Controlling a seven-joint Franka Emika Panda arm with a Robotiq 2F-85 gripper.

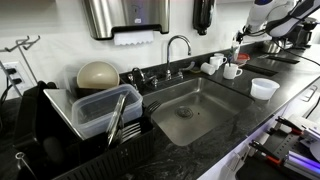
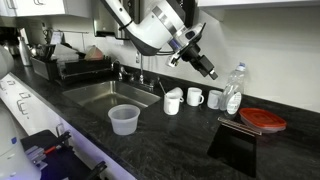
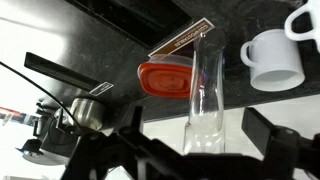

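Observation:
My gripper stands open, its dark fingers spread wide on either side of the wrist view. In that view a tall clear bottle [image 3: 206,100] appears in the space between them. Seen in exterior view 2, the gripper [image 2: 204,62] hangs in the air, above and to the left of the bottle [image 2: 235,84], which stands upright near the wall. Nothing is held. Exterior view 1 shows the bottle [image 1: 236,50] small, at the counter's far end.
A red container [image 2: 262,119] lies beside the bottle. White mugs [image 2: 172,101] stand along the wall, and a white tub [image 2: 125,119] sits near the front edge by the sink [image 2: 88,98]. On the dark counter in front of the bottle lies a flat black object with a wooden strip.

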